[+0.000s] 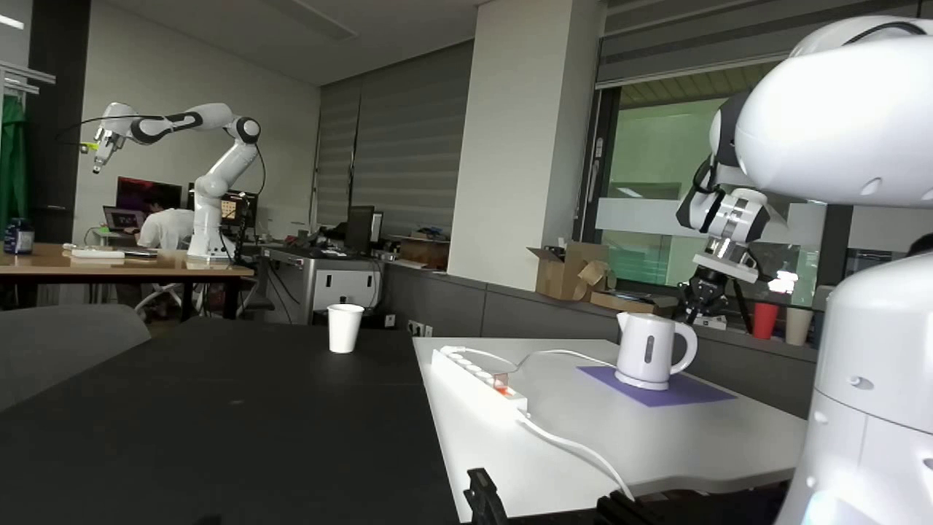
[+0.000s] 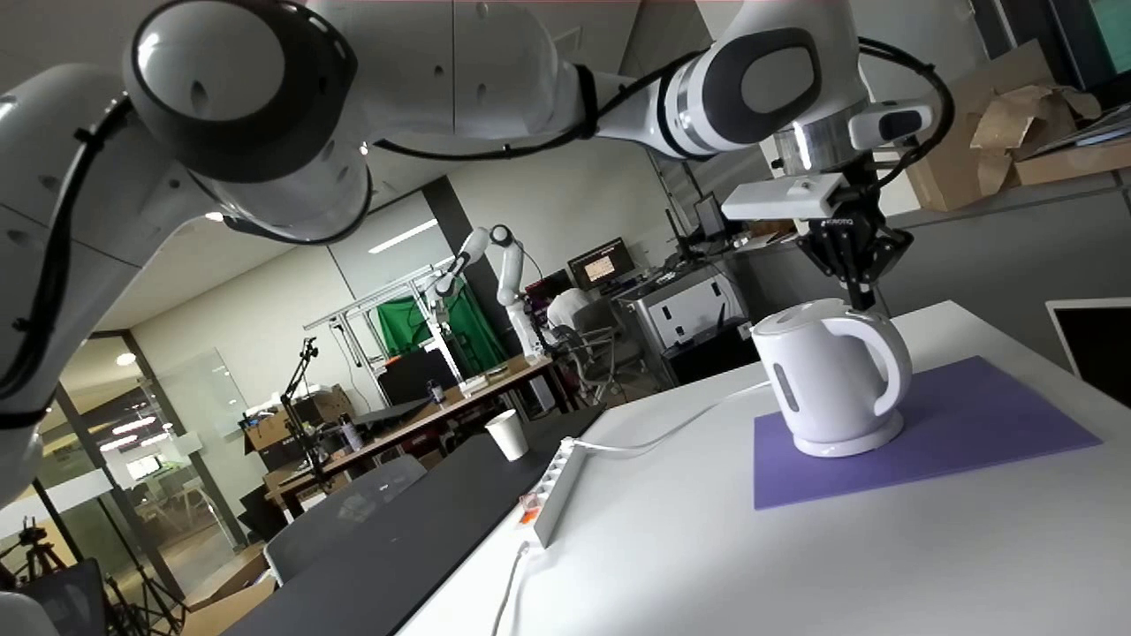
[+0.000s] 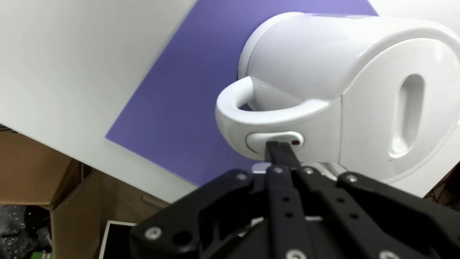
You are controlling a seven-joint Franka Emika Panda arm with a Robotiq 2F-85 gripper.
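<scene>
A white electric kettle point(image 2: 816, 371) stands upright on the purple mat point(image 2: 975, 413), its handle toward the right in exterior view 2. On top of the handle, an oval switch point(image 3: 258, 139) with a small dark red window shows in the wrist view. My gripper point(image 2: 861, 301) points down at the top of the handle, its fingers together and nothing visible between them. In the wrist view the fingertips point(image 3: 279, 149) overlap the switch's edge; whether they press on it I cannot tell. In exterior view 1 the gripper point(image 1: 689, 316) is just behind the kettle's lid.
A white power strip point(image 1: 477, 380) with cables lies along the left edge of the white table. A paper cup point(image 1: 345, 328) stands on the black table. Cardboard boxes point(image 1: 568, 271) sit by the window. White tabletop in front of the kettle is clear.
</scene>
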